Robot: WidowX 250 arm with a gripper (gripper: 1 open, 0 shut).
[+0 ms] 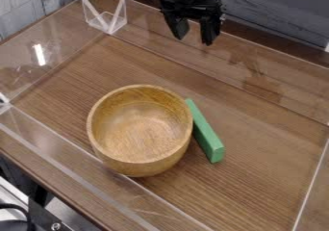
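Observation:
My gripper (193, 25) is at the top middle of the view, dark, over the back of the wooden table, with its fingers pointing down and apart. A round light-wood bowl (139, 129) sits in the lower middle. A green bar (203, 131) lies just to the right of the bowl, slanting toward the front right.
A small white wire-like or clear object (106, 13) stands at the back left. The middle and right of the table (257, 100) are otherwise bare. Dark cable or edge shows at the bottom left corner.

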